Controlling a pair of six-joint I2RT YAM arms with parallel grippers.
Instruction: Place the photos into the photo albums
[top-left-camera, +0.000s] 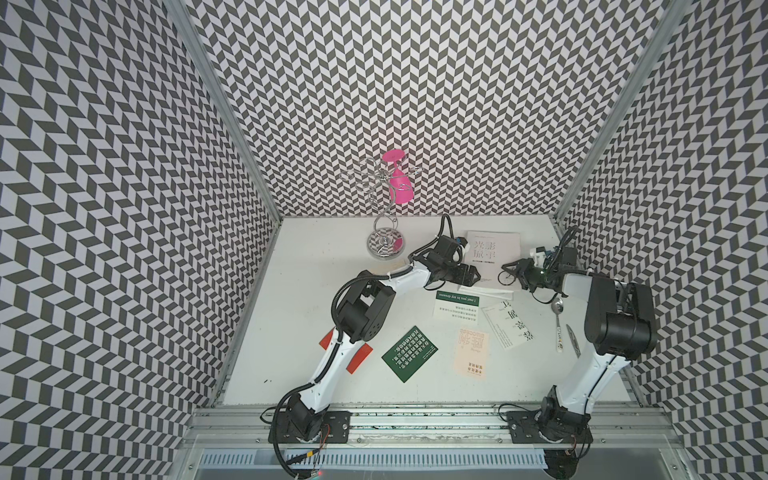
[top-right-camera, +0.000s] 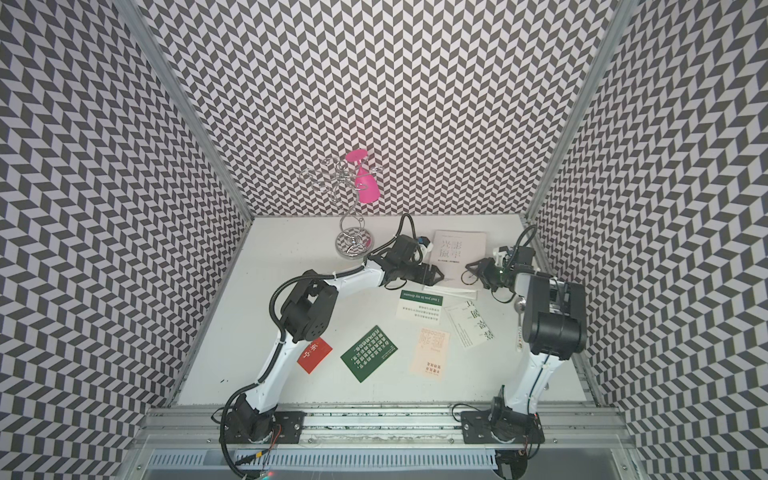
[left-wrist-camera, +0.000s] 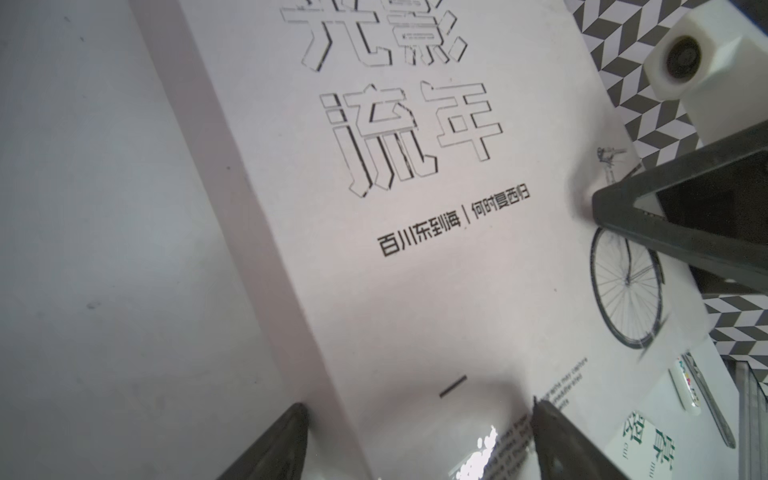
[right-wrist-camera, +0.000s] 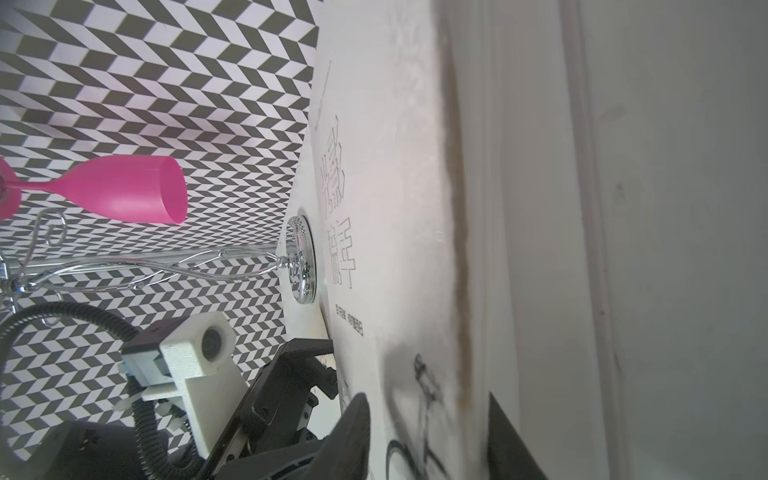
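The white album (top-left-camera: 489, 252), printed with a bicycle, lies at the back right between both grippers. My left gripper is over its lower part, fingers apart; in the left wrist view the cover fills the space beneath them. My right gripper is at the album's right edge, fingers apart on either side of that edge; whether they grip it is unclear. Loose cards lie in front: a green one (top-left-camera: 409, 353), a peach one (top-left-camera: 469, 352), a red one (top-right-camera: 313, 354), a white-green one (top-left-camera: 457, 308) and a white one (top-left-camera: 504, 324).
A chrome rack (top-left-camera: 386, 242) with a pink goblet (top-left-camera: 401, 184) stands at the back left. A spoon (top-left-camera: 557, 324) and knife (top-left-camera: 573, 339) lie by the right arm. The table's left part (top-left-camera: 280, 288) is mostly clear.
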